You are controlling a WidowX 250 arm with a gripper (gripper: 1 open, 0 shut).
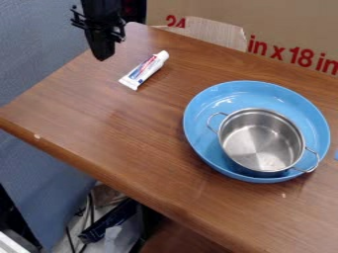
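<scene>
The black gripper (102, 40) hangs at the top left, raised over the far left corner of the wooden table; whether its fingers are apart or closed is hard to make out. A white toothpaste tube (144, 70) lies on the table to its lower right, apart from it. A steel pot (260, 140) with two handles sits in a light blue plate (211, 101) on the right half of the table.
The wooden table (119, 148) is clear on the left and front. A cardboard box (278, 25) with red print stands behind it. Cables and clutter lie below the table's left edge.
</scene>
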